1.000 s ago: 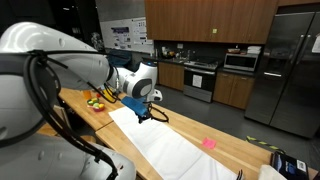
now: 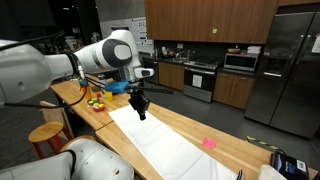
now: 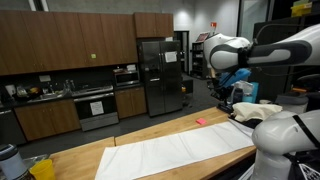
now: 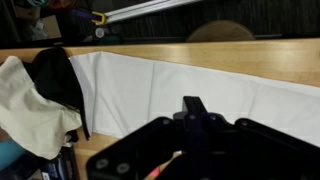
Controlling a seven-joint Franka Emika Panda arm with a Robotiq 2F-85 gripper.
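Note:
My gripper reaches in from the bottom of the wrist view, its dark fingertips meeting with nothing visible between them, so it looks shut. Below it, apart from its tips, lies a long white sheet (image 4: 130,88) with creases across it. In exterior view 1 the gripper (image 2: 140,106) hangs over the left part of that sheet (image 2: 170,145). On the wooden table beside the sheet is a small pink square (image 2: 209,143); in exterior view 2 the pink square (image 3: 200,121) sits near the table's far edge.
White cloth (image 4: 35,105) and black cloth (image 4: 58,78) are bunched at the table's end. A yellow object (image 3: 43,168) and a canister (image 3: 12,160) stand at the opposite end. Fruit-like coloured items (image 2: 96,103) lie left of the arm. A stool (image 2: 45,137) stands beside the table. The sheet's middle is clear.
The arm has risen and swung toward the camera in exterior view 1, with its wrist higher and more upright. The gripper has shifted slightly; the sheet and pink square look unmoved.

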